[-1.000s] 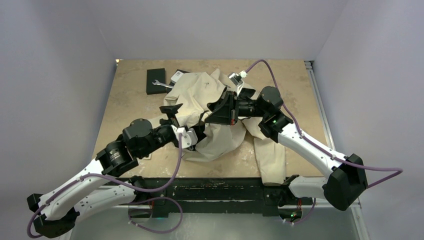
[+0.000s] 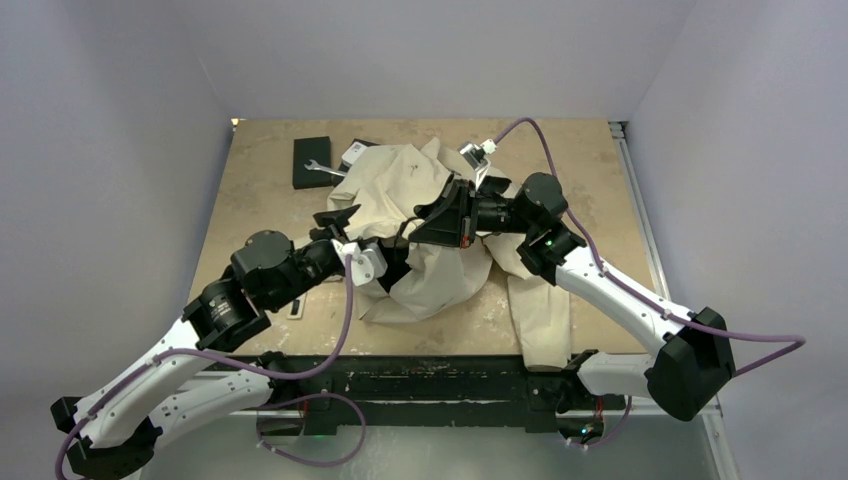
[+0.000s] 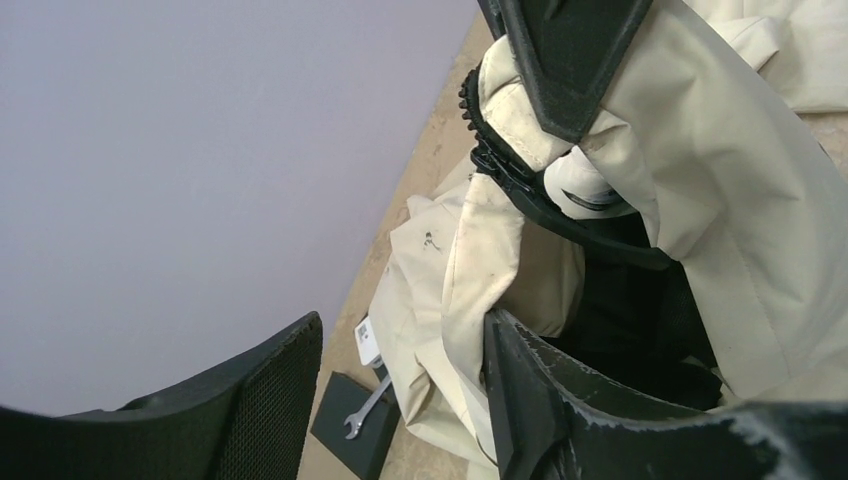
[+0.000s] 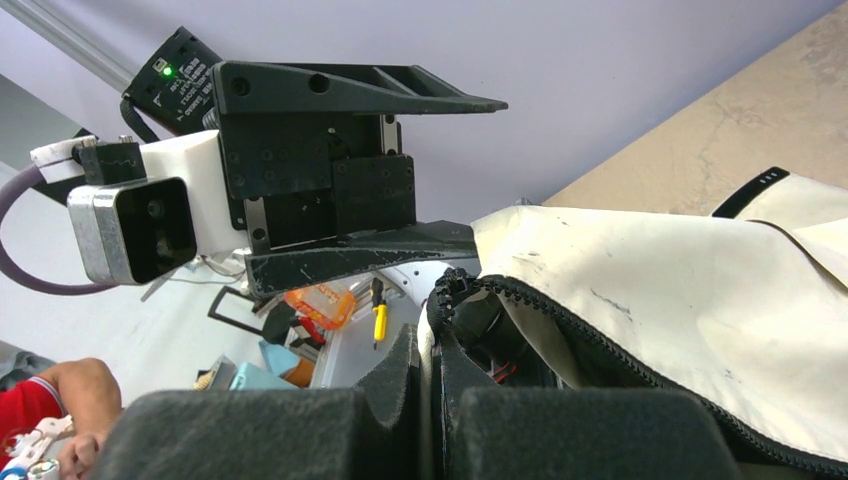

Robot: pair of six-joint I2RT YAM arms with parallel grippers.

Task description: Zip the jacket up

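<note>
The cream jacket [image 2: 430, 290] lies bunched on the table with its dark inside showing. My right gripper is shut on the end of the jacket's black zipper [image 4: 570, 320], a strip of cream fabric between its fingers. In the left wrist view the zipper end [image 3: 500, 160] hangs under the right gripper's dark finger. My left gripper stands open below and beside it, one finger touching the cream flap [image 3: 475, 270]; nothing shows held between its fingers.
A black box [image 2: 310, 162] with a wrench [image 2: 322, 168] and a small white item [image 2: 353, 153] lie at the back left. The table [image 2: 600, 230] has bare room at the left and far right.
My left gripper has moved slightly back to the left, away from the middle of the jacket. The right gripper and the jacket look almost unchanged.
</note>
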